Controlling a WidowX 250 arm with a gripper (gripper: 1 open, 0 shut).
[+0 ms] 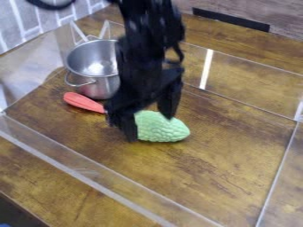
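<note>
The black gripper (pixel 142 113) hangs low over the green bumpy toy (pixel 164 129), which lies on the wooden table, and its fingers stand open around or above the toy's left part. Whether they touch it I cannot tell. A red-handled utensil (pixel 83 103) lies to the left, its metal end hidden behind the gripper.
A steel pot (pixel 89 71) stands at the back left, partly behind the arm. Clear panels edge the work area. The wooden table (pixel 225 151) is bare on the right and in front.
</note>
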